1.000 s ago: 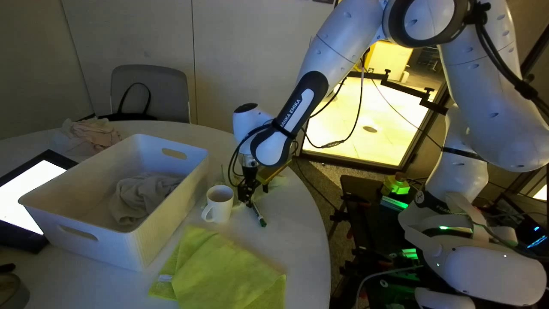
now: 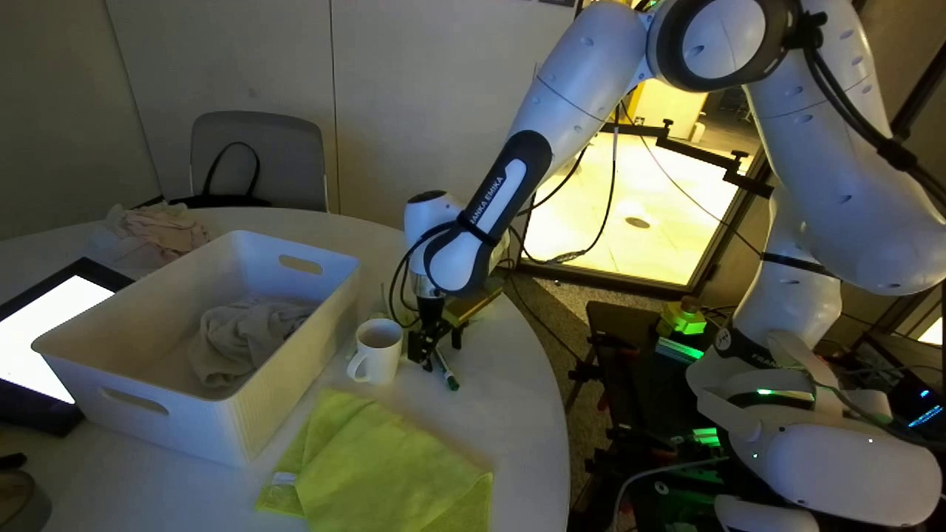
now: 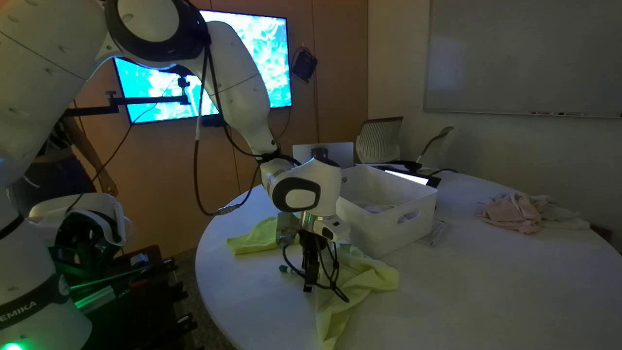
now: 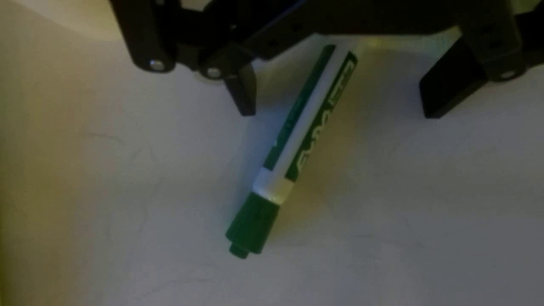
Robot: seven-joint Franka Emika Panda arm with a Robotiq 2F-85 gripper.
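Note:
A white marker with green bands and a green cap (image 4: pixel 253 222) lies flat on the table. In the wrist view it runs diagonally through the gap of my open gripper, touching neither of the fingers (image 4: pixel 243 92); its far end is hidden behind the gripper body. Exterior view 1 shows my gripper (image 2: pixel 434 359) low over the marker (image 2: pixel 450 380), pointing down. Just left of it stands a white mug (image 2: pixel 376 352), upright, handle toward the front left. In exterior view 2 the marker's green end (image 3: pixel 285 269) peeks out beside my gripper (image 3: pixel 309 286).
A large white bin (image 2: pixel 293 372) with grey cloth (image 2: pixel 244 341) inside stands left of the mug. A yellow-green towel (image 2: pixel 381 461) lies in front. Pinkish cloth (image 3: pixel 516 213) lies farther off. The table's right edge is close; bare tabletop surrounds the cap.
My gripper has come slightly lower and forward over the marker, and the arm has shifted a little. The marker, mug, bin and towel look unmoved.

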